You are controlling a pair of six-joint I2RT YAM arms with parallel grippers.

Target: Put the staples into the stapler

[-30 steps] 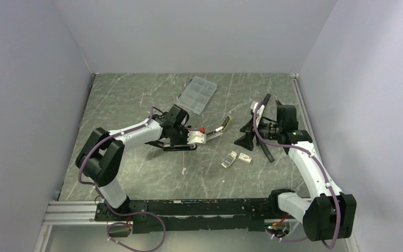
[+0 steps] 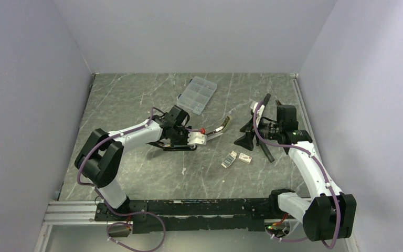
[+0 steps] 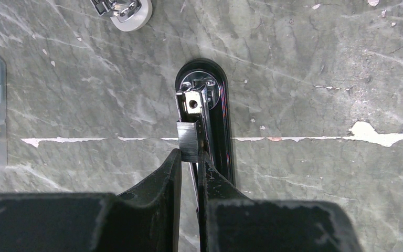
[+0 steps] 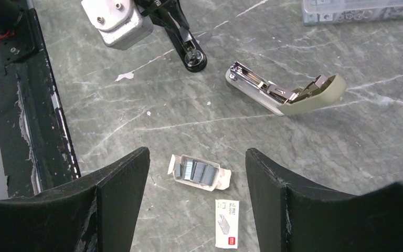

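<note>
In the left wrist view, a dark ridged strip of staples (image 3: 190,140) sits between the fingertips of my left gripper, which is shut on it. The strip lies over the channel of the open black stapler (image 3: 222,126), behind the stapler's metal front end. Whether it rests fully in the channel I cannot tell. From above, the left arm hides most of that stapler. My right gripper stands open and empty, above an open staple box (image 4: 197,172) with several grey strips inside. A closed white staple box (image 4: 226,223) lies close by.
A second, olive-and-white stapler (image 4: 286,94) lies opened to the right of the black one. Behind it is a clear compartment case (image 2: 197,94). Dark bars (image 2: 266,149) lie near the right arm. The front middle of the table is mostly clear.
The left arm has shifted barely, if at all, over the black stapler. The right arm, the boxes and the second stapler have stayed put.
</note>
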